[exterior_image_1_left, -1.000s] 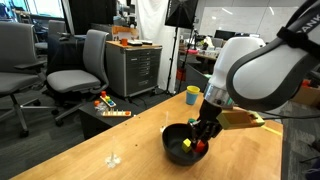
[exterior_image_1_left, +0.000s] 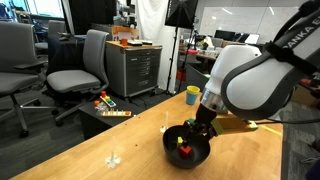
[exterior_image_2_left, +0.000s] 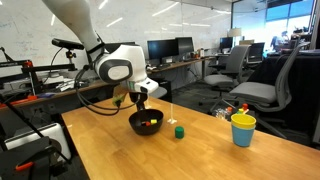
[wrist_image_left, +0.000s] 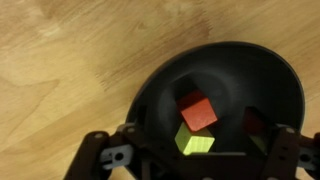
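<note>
A black bowl (exterior_image_1_left: 204, 152) stands on the wooden table, and my gripper (exterior_image_1_left: 203, 130) is over its right side in exterior view 1. Inside the bowl lie a red block (wrist_image_left: 196, 110) and, touching it, a yellow-green block (wrist_image_left: 194, 140). My gripper is open in the wrist view. Its two fingers stand apart, one on either side of the red block, with space between them and it. Another reddish patch (wrist_image_left: 254, 124) shows by the right finger, mostly hidden.
A green cup-like object (exterior_image_2_left: 179, 132) stands right of the bowl in exterior view 2. Farther right is a blue and yellow container (exterior_image_2_left: 243, 130). A thin white upright item (exterior_image_2_left: 171, 113) is behind the bowl. The near table (exterior_image_2_left: 150, 160) is clear.
The red block was at the gripper by the bowl's right side; red now shows lower inside the bowl, clear of the fingers. The gripper has opened and barely moved.
</note>
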